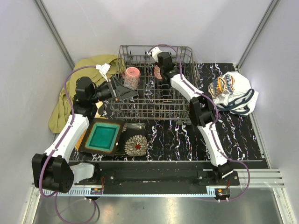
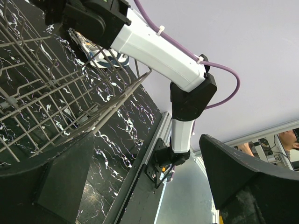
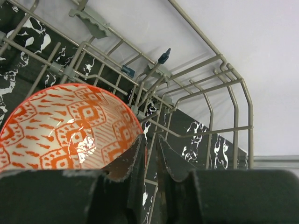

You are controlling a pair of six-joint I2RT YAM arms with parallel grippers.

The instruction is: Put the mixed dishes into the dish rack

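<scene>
The dish rack (image 1: pixel 148 112) stands at the back. A bowl with an orange pattern (image 3: pixel 70 126) is at the left of the right wrist view, inside the rack; in the top view a bit of the bowl (image 1: pixel 157 72) shows beside the right arm. My right gripper is at the bowl's rim, its fingers slightly apart with a narrow gap. The left finger covers part of the rim. Whether the rim is between the fingers is hard to see. A pink cup (image 1: pixel 132 77) stands in the rack's left part. My left gripper is wide open and empty above the rack's left side.
In front of the rack lie a square teal plate (image 1: pixel 103 136) and a black plate with a flower (image 1: pixel 136 145). Olive cloth (image 1: pixel 63 105) is at the left, a white bundle (image 1: pixel 236 95) at the right. The counter front right is clear.
</scene>
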